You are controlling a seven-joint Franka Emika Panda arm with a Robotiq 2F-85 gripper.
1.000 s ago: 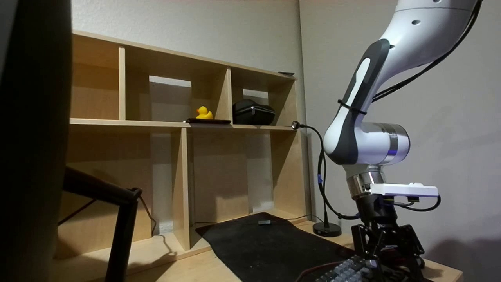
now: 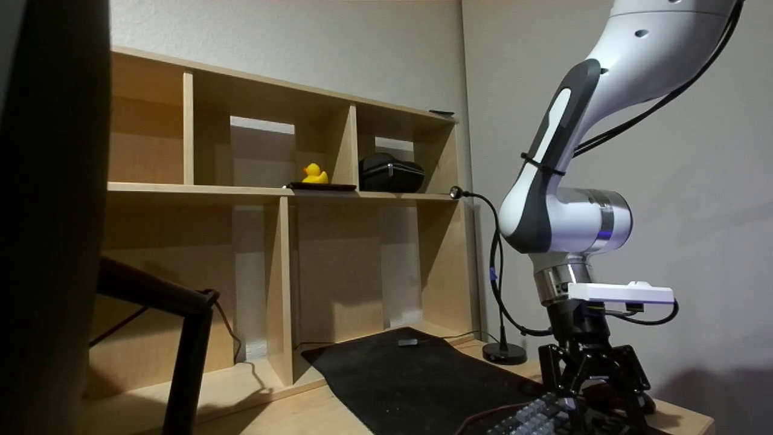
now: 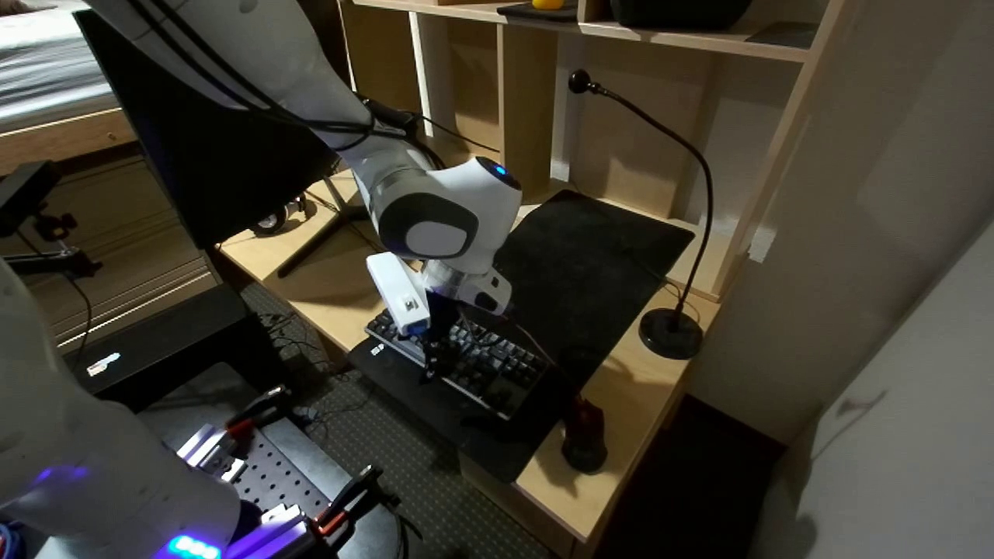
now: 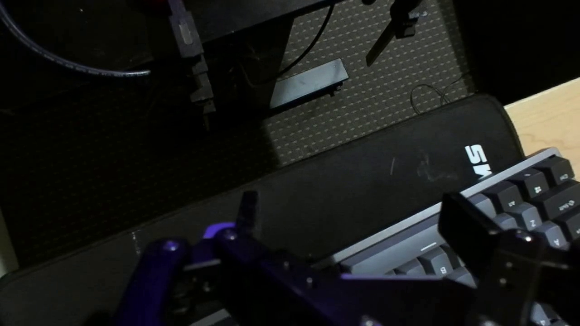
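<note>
My gripper is open over the near edge of the keyboard (image 4: 397,255), its two dark fingers wide apart in the wrist view. The right finger (image 4: 466,231) overlaps the keys around the bottom row; the left one (image 4: 248,209) is above the black desk mat (image 4: 348,187). Nothing is visibly gripped. Seen from exterior view 2, the gripper (image 3: 436,359) points down at the long grey-and-black keyboard (image 3: 498,363). Whether a fingertip touches a key cannot be made out.
A black mouse (image 3: 584,436) lies right of the keyboard, and a gooseneck lamp (image 3: 671,332) stands behind it. The mat's far part (image 3: 596,261) is clear except for one small object. On the shelf are a yellow duck (image 2: 314,174) and a black case (image 2: 391,174). A monitor (image 3: 214,130) stands at the left.
In exterior view 1 the gripper and its wrist have shifted very slightly left. The keyboard, duck, case and lamp look unmoved.
</note>
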